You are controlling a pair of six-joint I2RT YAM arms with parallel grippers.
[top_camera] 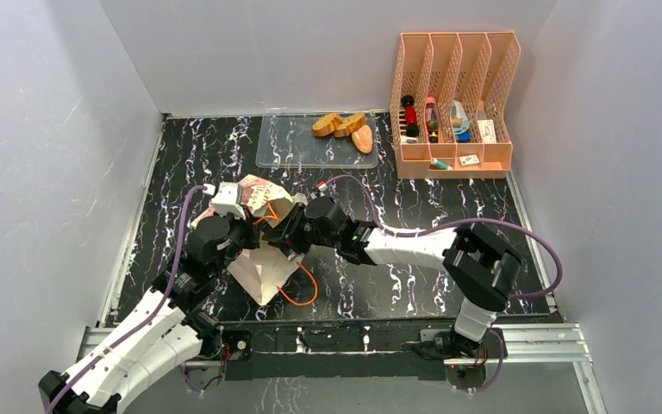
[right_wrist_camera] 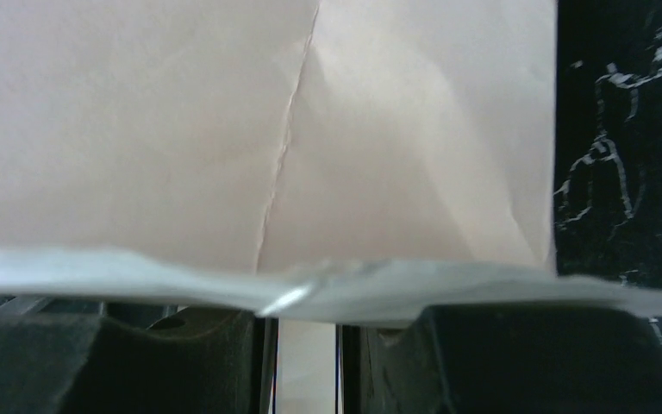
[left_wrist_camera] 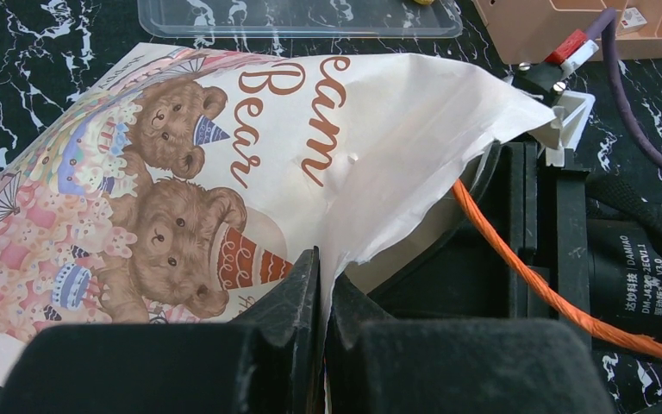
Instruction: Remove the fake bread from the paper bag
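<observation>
The paper bag (left_wrist_camera: 181,172), white with printed bears, lies on its side with its mouth toward the right arm. Pinched between the left gripper's (left_wrist_camera: 323,267) shut fingers is a thin upright fold of the bag's mouth edge. My right gripper reaches into the mouth, its fingers parted, with only pale paper visible in the gap. A blurred rim of bag crosses the right wrist view just above its fingers. Bag paper (right_wrist_camera: 396,155) fills most of that view. No bread shows inside the bag. Three fake bread pieces (top_camera: 349,125) rest on the clear tray (top_camera: 289,147).
An orange rope handle (left_wrist_camera: 552,297) loops beside the right gripper, and another handle (top_camera: 313,289) lies at the bag's front. An orange divided rack (top_camera: 457,168) with small items stands at the back right. Dark marble table (top_camera: 448,207) is free behind the right arm.
</observation>
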